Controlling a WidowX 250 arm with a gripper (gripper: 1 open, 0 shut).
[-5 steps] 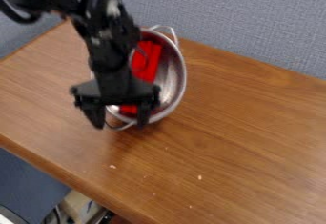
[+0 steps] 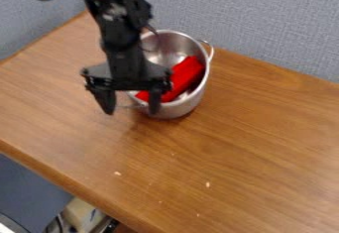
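A steel pot [image 2: 193,96] with looped handles stands upright on the wooden table behind the black gripper [image 2: 130,102], holding a red object [image 2: 184,75] that lies partly hidden by the arm. The gripper hangs open over the pot's near-left side, its fingers pointing down; whether they touch the rim is unclear.
The wooden table [image 2: 259,158] is clear to the right and in front. A grey padded wall [image 2: 265,24] runs along the back. Past the table's left front edge are a dark surface and some cables.
The pot has gone from tilted to sitting more level, a little to the right. The arm has shifted slightly right and up.
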